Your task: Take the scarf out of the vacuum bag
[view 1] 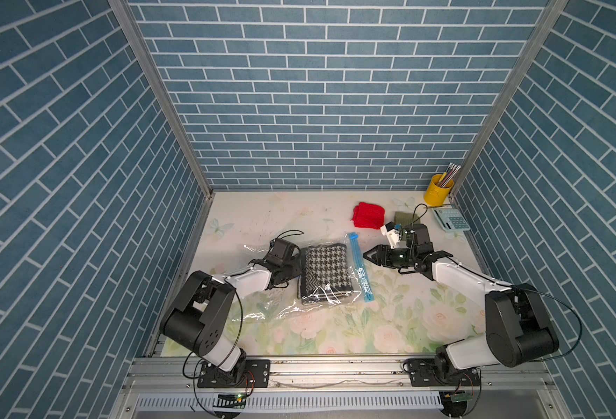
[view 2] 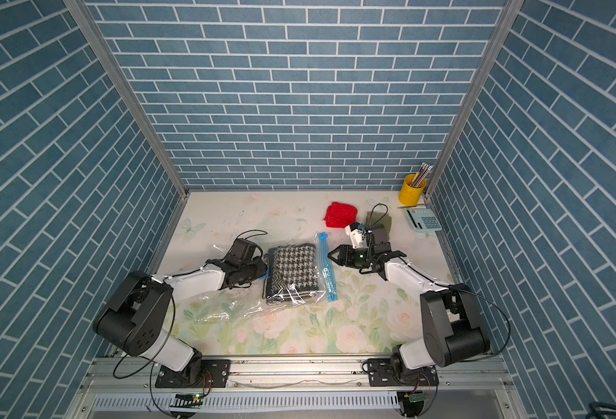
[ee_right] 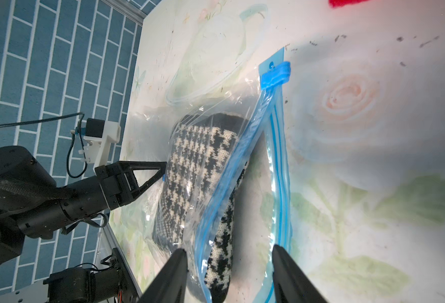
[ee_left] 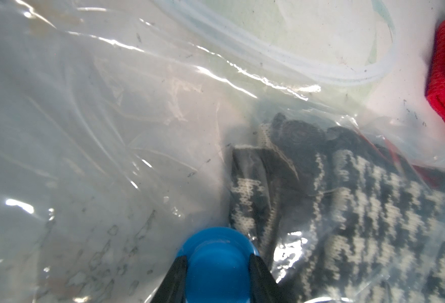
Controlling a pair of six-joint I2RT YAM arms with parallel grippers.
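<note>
The folded black-and-cream houndstooth scarf (view 1: 325, 272) lies inside the clear vacuum bag (ee_left: 106, 141), whose blue zip edge (ee_right: 275, 75) runs along its right side. My left gripper is shut on a round blue valve cap (ee_left: 217, 255) on the bag, just left of the scarf. My right gripper is part open just right of the zip edge, with the bag's opening below and between its fingers in the right wrist view. Whether anything touches those fingers is unclear.
A red cloth (view 1: 368, 215) lies behind the bag. An olive item, a calculator (view 1: 451, 219) and a yellow pen cup (view 1: 436, 192) stand at the back right. The table (view 1: 245, 216) is clear at back left.
</note>
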